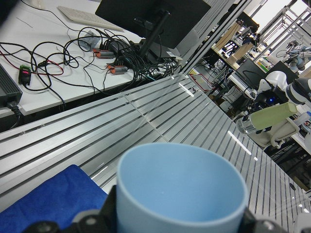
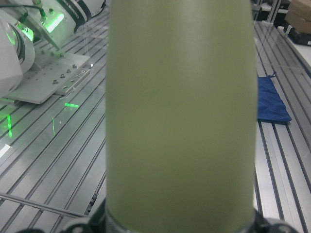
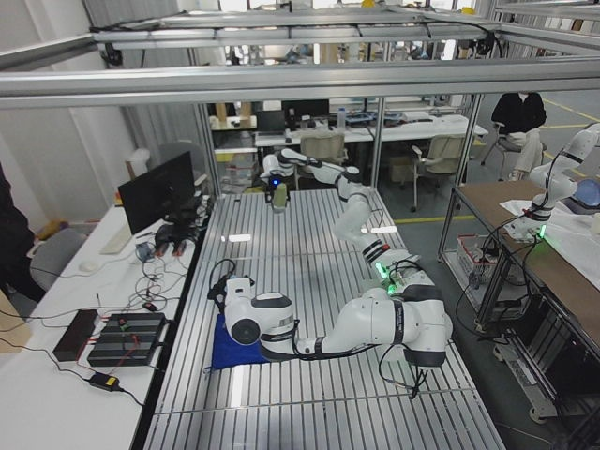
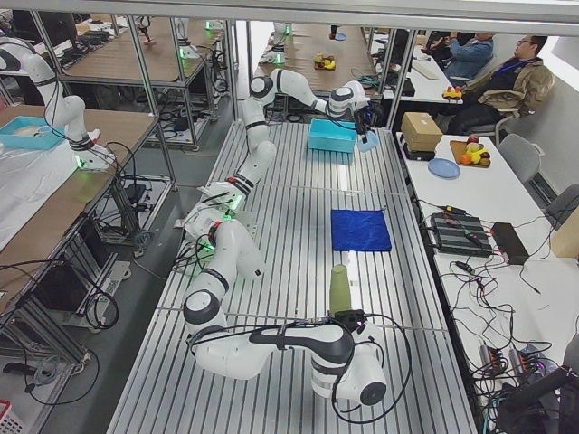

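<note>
A light blue cup point(image 1: 181, 187) fills the lower middle of the left wrist view, with my left gripper shut on it; in the right camera view it shows as a small pale shape point(image 4: 367, 142) beside the far arm. A tall olive-green cylinder point(image 2: 181, 111), like a bottle, is held upright by my right gripper, which is shut on it; it also shows in the right camera view point(image 4: 339, 289). A folded blue cloth point(image 4: 360, 231) lies on the slatted table between the two grippers.
A turquoise bin point(image 4: 332, 137) stands at one end of the slatted table point(image 4: 280, 362). Desks with a monitor point(image 3: 155, 192), cables and electronics run along one side; metal frame posts and rails surround the table. Much of the table surface is bare.
</note>
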